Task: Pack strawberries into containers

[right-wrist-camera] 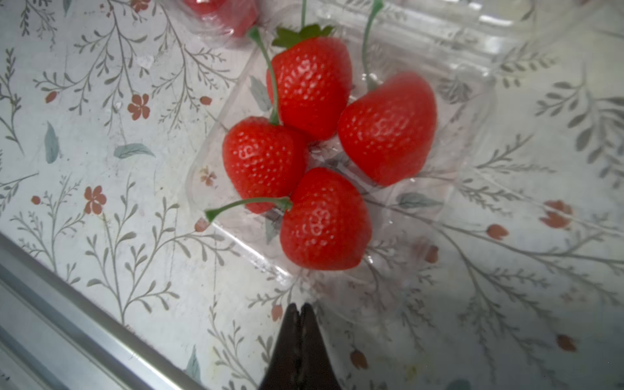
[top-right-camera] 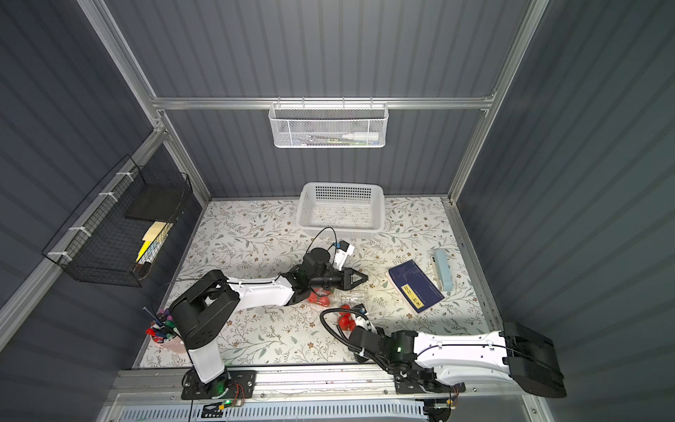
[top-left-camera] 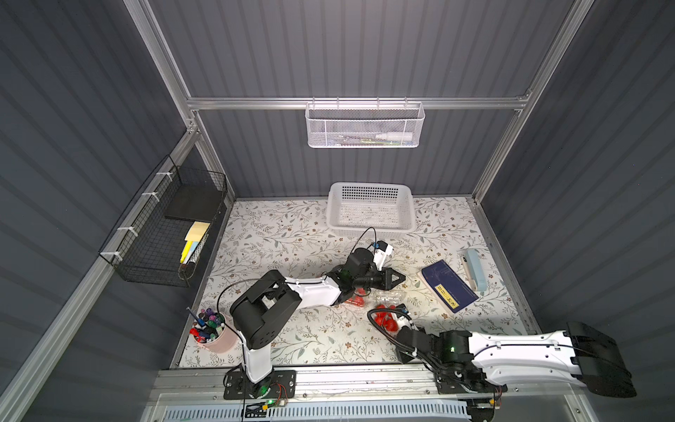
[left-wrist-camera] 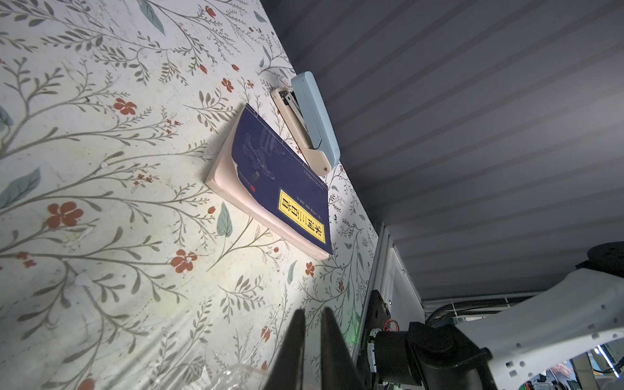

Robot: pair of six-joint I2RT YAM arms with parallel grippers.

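In the right wrist view, several red strawberries (right-wrist-camera: 325, 221) with green stems sit in a clear plastic container (right-wrist-camera: 448, 188). Its clear lid (right-wrist-camera: 455, 32) is folded open on the far side. My right gripper hangs by the container's near edge, shut, with nothing visible between its fingers. Near the lid in the top left view, my left gripper (top-left-camera: 400, 278) reaches in from the left. A narrow gap shows between its fingers in the left wrist view, where a clear plastic edge (left-wrist-camera: 240, 373) appears close by; contact cannot be told.
Another clear pack of strawberries (top-left-camera: 355, 301) lies partly under the left arm. An empty white basket (top-left-camera: 371, 228) stands at the back. A blue book (top-left-camera: 450, 285) and a stapler (top-left-camera: 474, 269) lie to the right. The tabletop at back left is free.
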